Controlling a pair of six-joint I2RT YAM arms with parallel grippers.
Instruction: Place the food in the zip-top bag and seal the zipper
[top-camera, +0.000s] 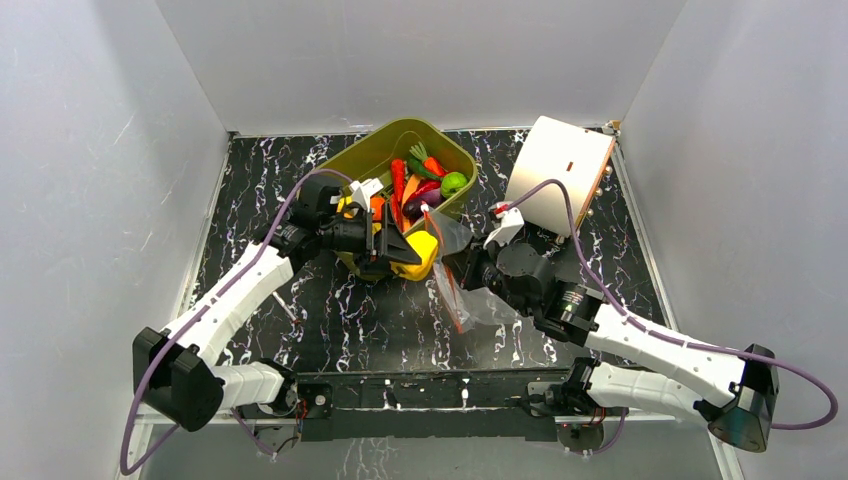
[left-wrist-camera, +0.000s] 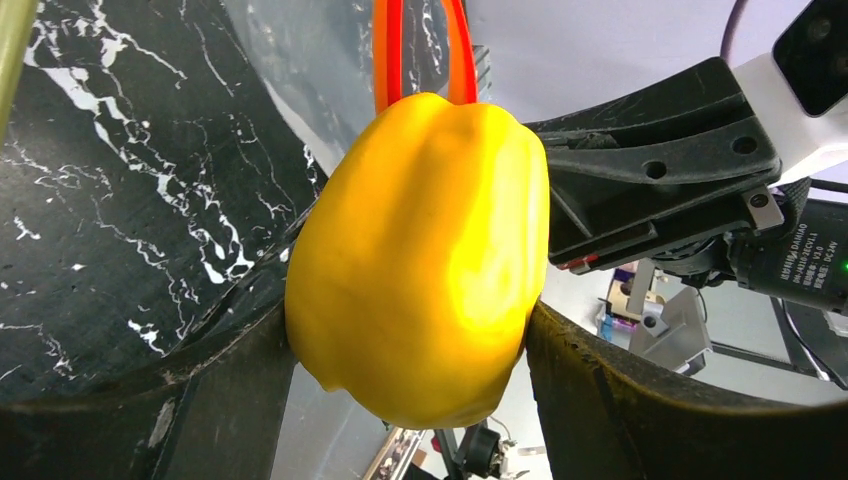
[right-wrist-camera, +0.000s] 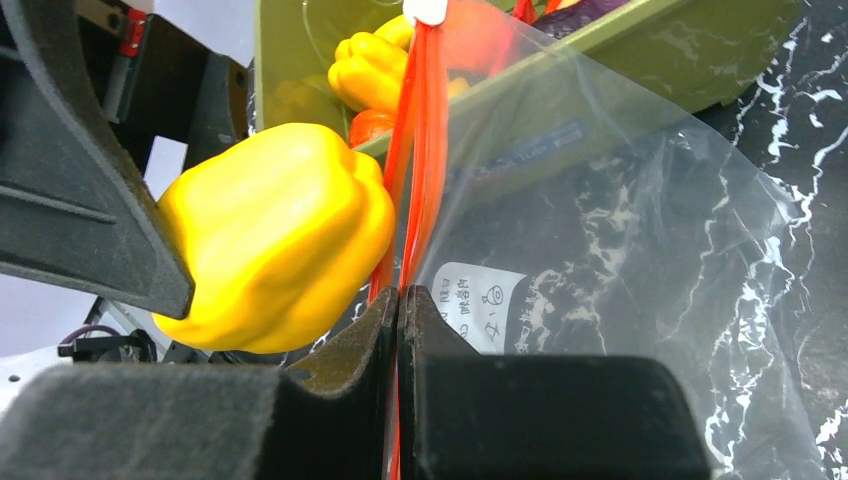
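Note:
A yellow bell pepper (top-camera: 420, 255) is held by my left gripper, which is shut on it. In the right wrist view this pepper (right-wrist-camera: 275, 235) is just beside the red zipper edge of a clear bag (right-wrist-camera: 620, 270), outside it. My right gripper is shut on that zipper edge, with the bag hanging to its side. The bag (top-camera: 485, 305) has a small white printed label.
A green bin (top-camera: 455, 150) behind holds several vegetables, another yellow pepper (right-wrist-camera: 365, 70) among them. A white curved board (top-camera: 555, 170) stands at the back right. Bare marble floor shows at the front.

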